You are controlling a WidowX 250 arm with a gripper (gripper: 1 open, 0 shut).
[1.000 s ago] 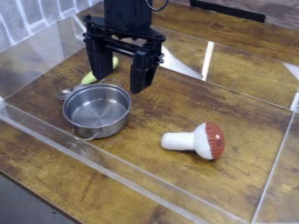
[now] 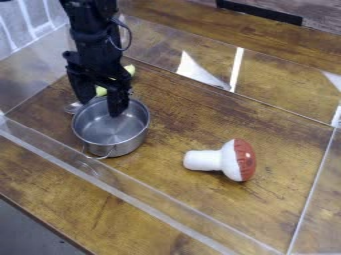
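My black gripper [image 2: 98,88] hangs at the upper left of the camera view, fingers spread open, low over the back of a steel pot [image 2: 110,131]. A pale green object [image 2: 131,69] is partly hidden behind the gripper, and a small metal item shows at the pot's left. A white mushroom-like object with a red cap [image 2: 224,159] lies on its side to the right of the pot.
Clear plastic walls [image 2: 173,219] border the wooden work surface [image 2: 186,110]. The middle and right of the surface are mostly free.
My gripper has moved left and is now lower and smaller in view, over the pot's back edge. The objects on the surface look unmoved.
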